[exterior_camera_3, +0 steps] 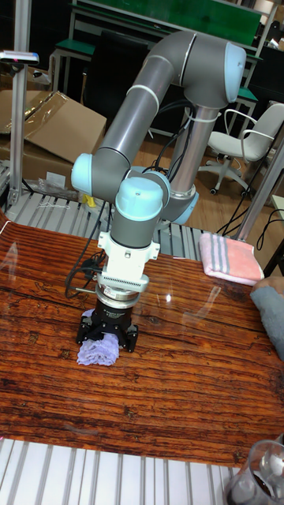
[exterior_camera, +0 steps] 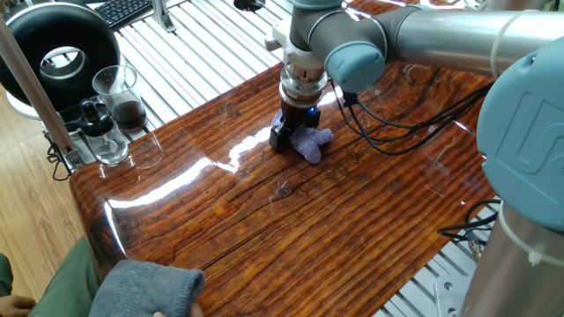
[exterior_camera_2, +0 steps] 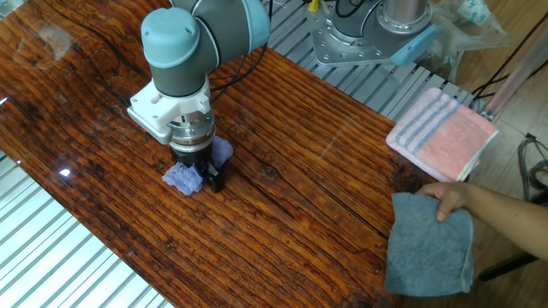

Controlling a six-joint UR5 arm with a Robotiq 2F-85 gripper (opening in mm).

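Observation:
A crumpled lavender cloth (exterior_camera: 310, 144) lies on the glossy brown wooden table (exterior_camera: 291, 238). Directly over it, my gripper (exterior_camera_3: 106, 342) points straight down, low at the tabletop. Its black fingers (exterior_camera_3: 131, 338) stand wide apart in exterior view 3, with the cloth (exterior_camera_3: 99, 351) bunched between and beneath them, so the fingers look open. In exterior view 2 the cloth (exterior_camera_2: 183, 179) bulges out on both sides of the gripper. Its middle part is hidden under the gripper body.
A person's hand holds a grey towel (exterior_camera_2: 428, 248) at the table edge, near a folded pink striped towel (exterior_camera_2: 445, 135). A glass (exterior_camera: 123, 97) and a small jar (exterior_camera: 103, 132) stand at the far left corner. The table's middle is clear.

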